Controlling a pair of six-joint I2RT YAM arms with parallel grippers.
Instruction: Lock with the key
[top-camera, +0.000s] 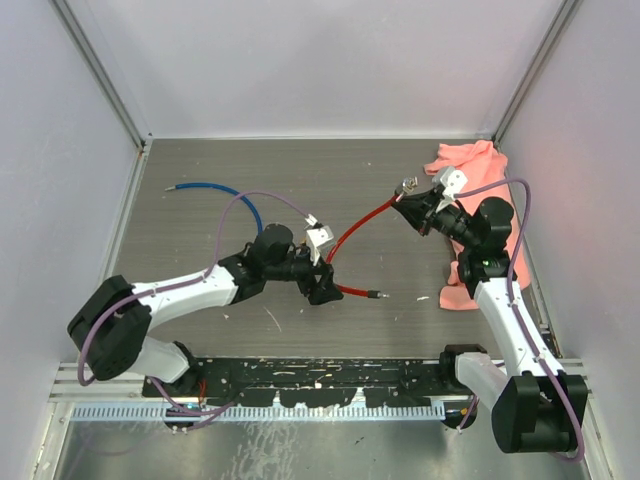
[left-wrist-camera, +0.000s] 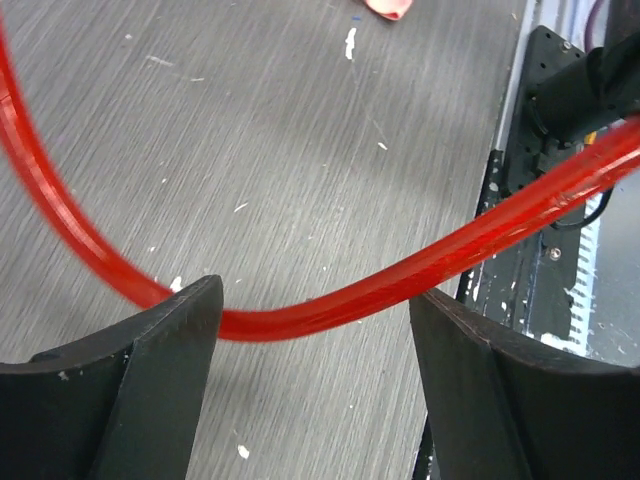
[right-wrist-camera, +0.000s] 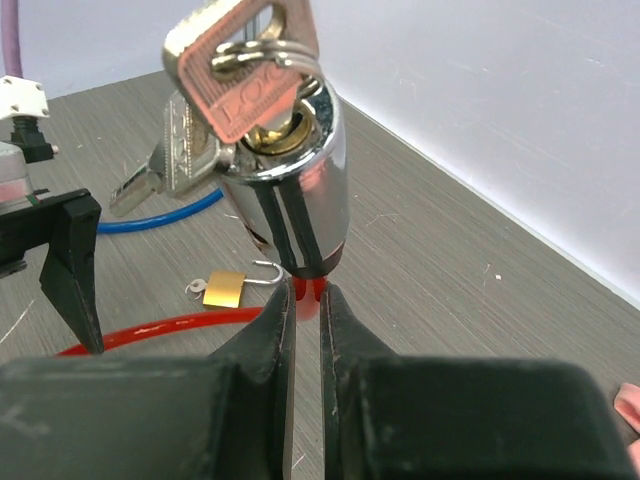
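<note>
A red cable lock is bent in a curve between my two grippers. At its upper right end, the silver lock cylinder carries a key in its face, with a second key on the ring. My right gripper is shut on the red cable just below this cylinder. My left gripper stands open around the cable's bend; the red cable crosses between its fingertips. Past that gripper, the free end points right, away from the cylinder.
A blue cable lies at the back left. An opened brass padlock shows in the right wrist view. Pink cloth lies along the right edge.
</note>
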